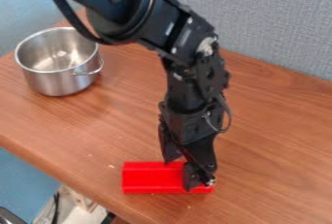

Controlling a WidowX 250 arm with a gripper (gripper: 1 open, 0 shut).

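Observation:
A red block (149,177) lies on the wooden table near its front left edge. My black gripper (182,170) is lowered onto it, one finger at the block's back side and the other over its right part, near the front. Whether the fingers press on the block or stand apart from it is hard to tell.
A steel pot (58,68) with a handle sits at the back left of the table. The right side of the table is clear. A grey wall runs along the back, and the table's front left edge is close to the block.

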